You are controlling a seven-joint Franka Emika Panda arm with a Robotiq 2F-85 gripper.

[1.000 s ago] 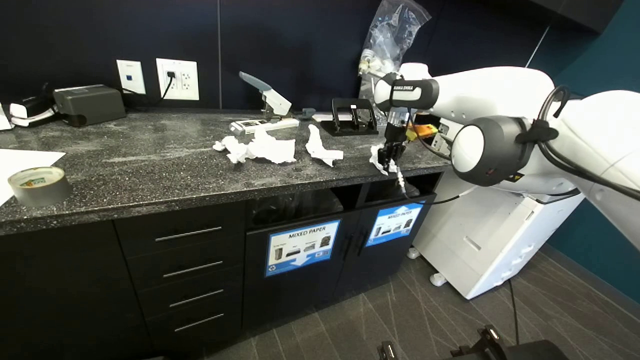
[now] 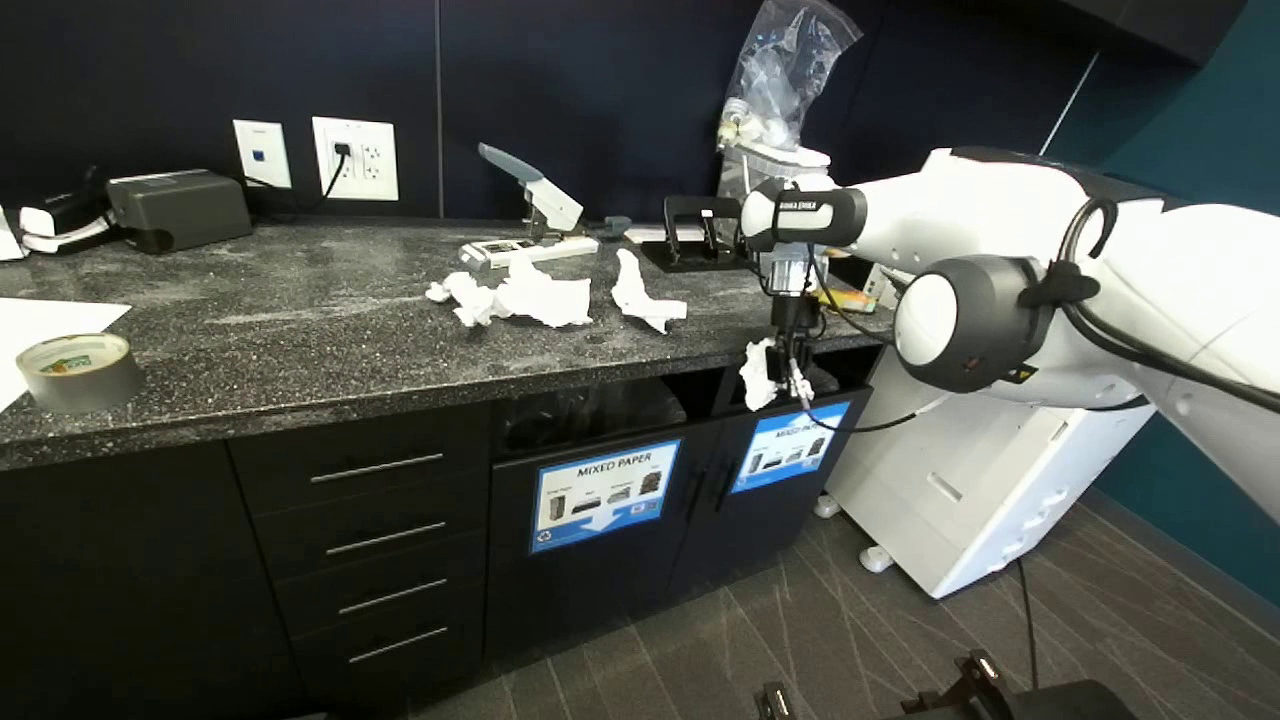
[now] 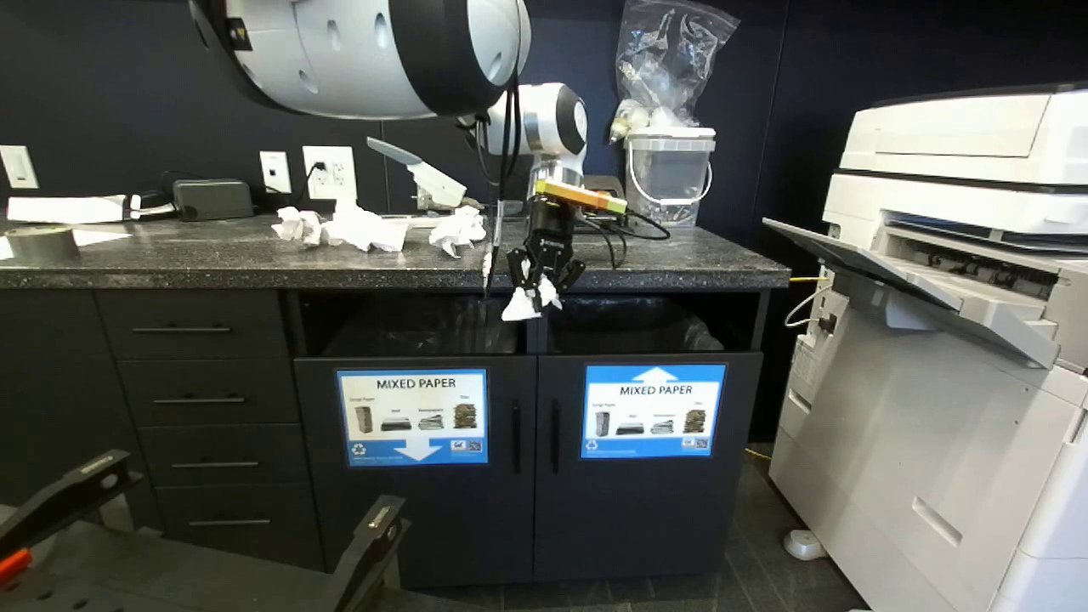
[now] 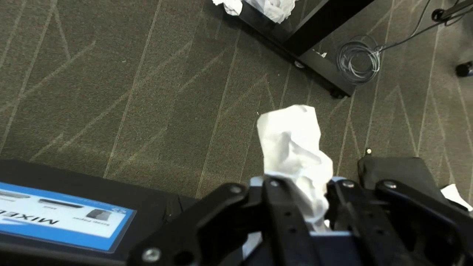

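Observation:
My gripper (image 3: 537, 280) is shut on a crumpled white paper (image 4: 295, 146), which sticks out past the fingertips in the wrist view. It hangs in front of the counter's edge, near the top of the two cabinet doors labelled mixed paper. Behind those doors are the open tops of a left bin (image 3: 418, 325) and a right bin (image 3: 637, 325); the paper is near the divider between them. Several more crumpled white papers (image 2: 546, 294) lie on the counter (image 2: 324, 318), left of the arm.
A heavy stapler (image 2: 534, 228), a hole punch (image 2: 699, 234) and a clear bucket (image 3: 668, 173) stand toward the back of the counter. A tape roll (image 2: 79, 372) sits at its left. The white printer (image 3: 938, 337) rises on the right. Carpet (image 4: 146, 97) fills the wrist view.
My gripper has come down and forward with the paper, from above the counter's edge to in front of the bin openings. The papers on the counter have not moved.

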